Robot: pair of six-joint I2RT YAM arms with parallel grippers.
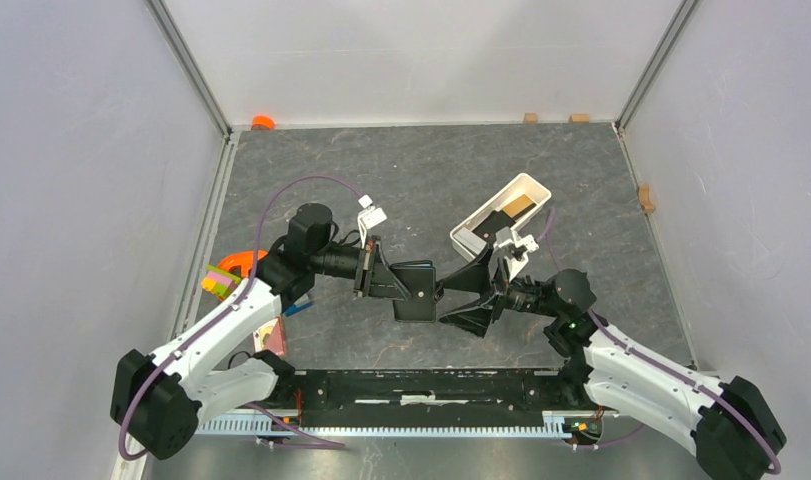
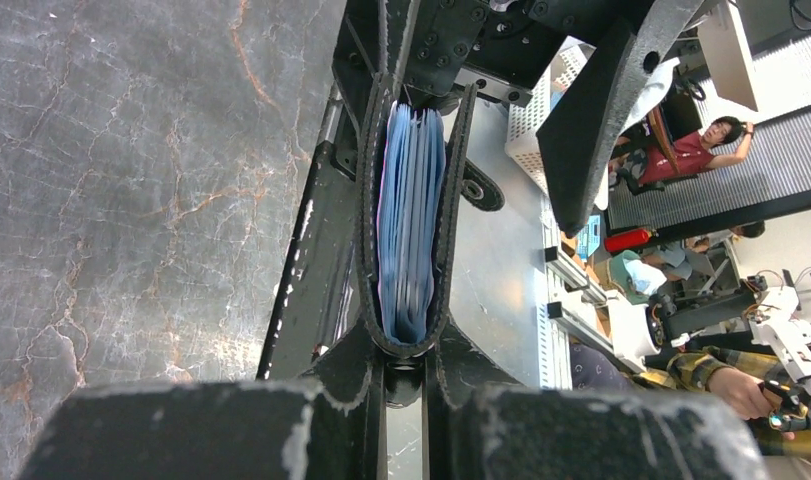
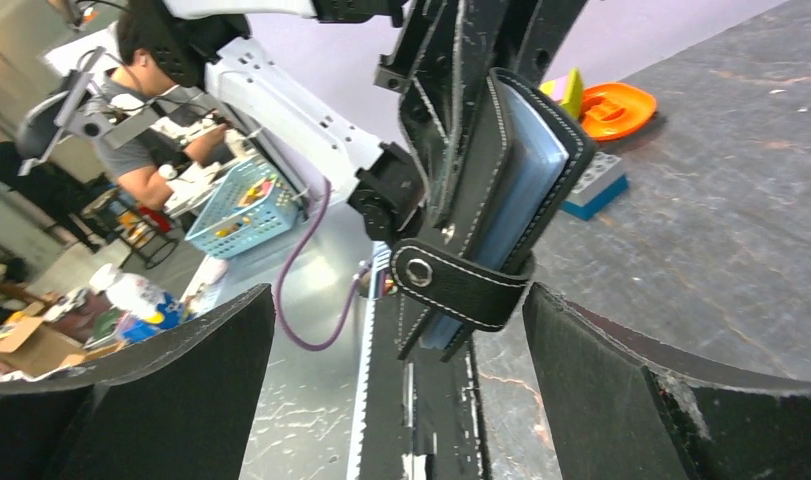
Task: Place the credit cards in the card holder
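Note:
The black card holder hangs over the middle of the table, with my left gripper shut on its spine side. In the left wrist view its covers stand slightly apart, and pale blue translucent sleeves fan between them. A strap with a round snap faces my right gripper, which is open around empty space just short of the holder. No loose credit card can be told apart; a white tray at the back right holds a tan piece, a black piece and a pale piece.
On the left lie an orange toy, yellow-green blocks, a blue item and a red-pink box. The back middle of the table is free.

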